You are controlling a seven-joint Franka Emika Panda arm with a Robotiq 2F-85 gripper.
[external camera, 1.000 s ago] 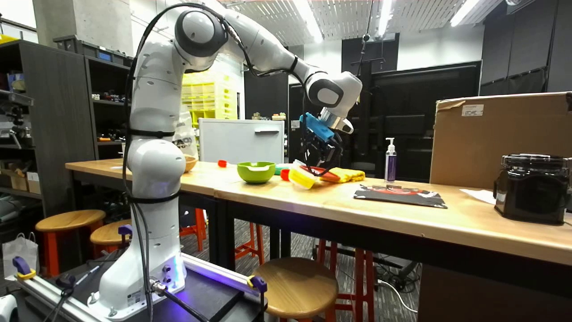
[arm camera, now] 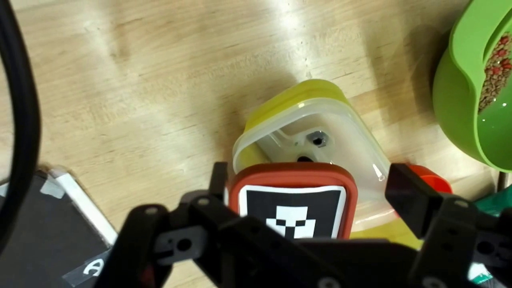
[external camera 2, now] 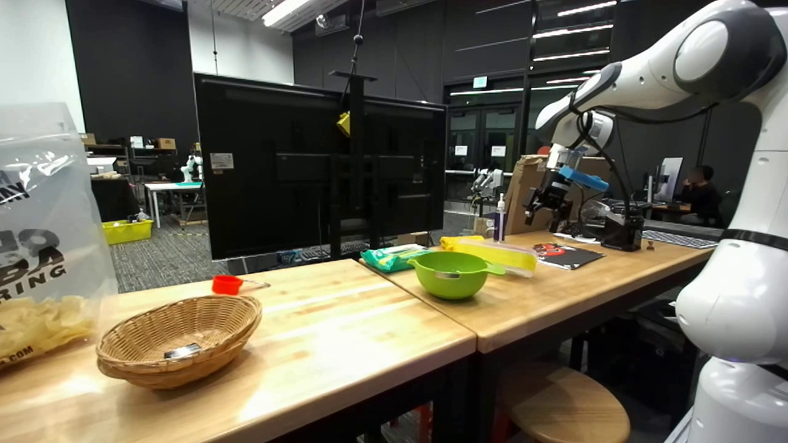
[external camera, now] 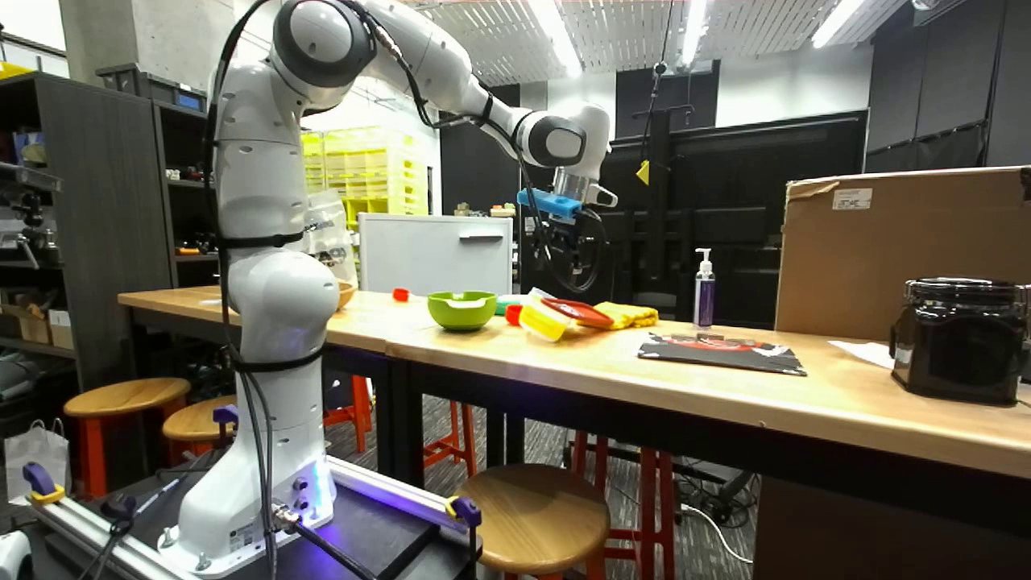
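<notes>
My gripper is open above the table, its dark fingers point(arm camera: 404, 192) wide apart with nothing held. Seen between them from above is a red lid-like piece point(arm camera: 293, 175) with a black-and-white label, its lower part hidden by the gripper. Beyond it a clear-walled container with a yellow outer part point(arm camera: 312, 91) lies on the table, its mouth showing. In exterior view 1 the red piece point(external camera: 577, 311) rests tilted against the yellow container point(external camera: 543, 323), well below my gripper point(external camera: 577, 271). A green bowl point(arm camera: 446, 96) holds small brown and red bits.
Near the container are a red cup point(arm camera: 432, 178) and a yellow cloth point(external camera: 630, 314). A dark flat board point(external camera: 720, 353), a pump bottle point(external camera: 705, 290) and a black jar point(external camera: 959, 338) stand farther right. A wicker basket point(external camera 2: 140, 336) occupies the other table section, with bare wood beside it.
My arm has drawn back left in exterior view 1. The gripper has risen a little and its wrist has turned. Bowl, yellow container and red piece look unmoved.
</notes>
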